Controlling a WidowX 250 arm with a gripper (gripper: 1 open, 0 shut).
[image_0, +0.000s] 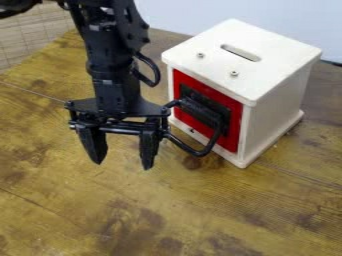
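My black gripper hangs open in the middle-left of the view, its two fingers pointing down with nothing between them. A white wooden box with a slot on top stands to its right, with a red front face that carries a black panel and a black bar handle sticking out. The gripper is just left of the handle; whether they touch I cannot tell.
The wooden tabletop is bare in front and at left. A woven mat lies at the top left, and a white wall is behind the box.
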